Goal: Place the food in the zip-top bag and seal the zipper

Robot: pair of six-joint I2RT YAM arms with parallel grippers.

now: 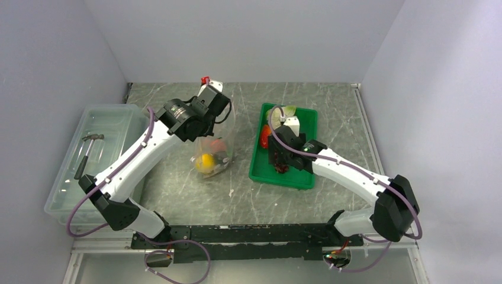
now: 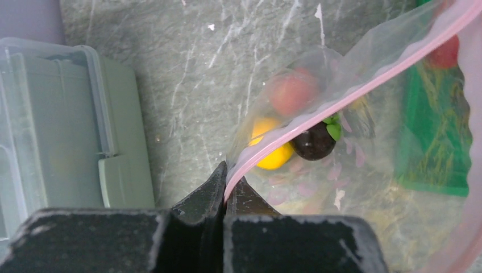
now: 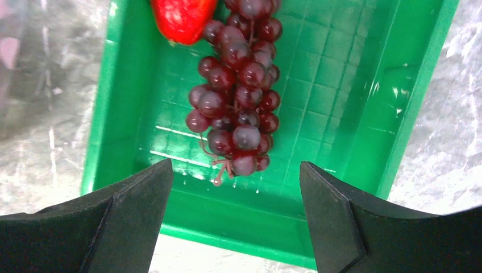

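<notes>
The zip top bag (image 2: 352,96) is clear with a pink zip rim and hangs mouth up. My left gripper is shut on one corner of that rim. Inside the bag lie a yellow item (image 2: 277,156), a reddish round item (image 2: 293,91) and a dark round item (image 2: 314,142) with a green top. In the right wrist view, a bunch of dark red grapes (image 3: 236,91) rests in the green tray (image 3: 101,131). Above the stem end of the bunch my right gripper stands open, its fingers on either side, apart from the grapes.
A red pepper (image 1: 264,136) and a pale leafy vegetable (image 1: 287,111) are also in the tray. At the left stands a clear lidded bin (image 1: 121,127) with a hammer (image 1: 89,155) on it. The counter in front of the bag is bare.
</notes>
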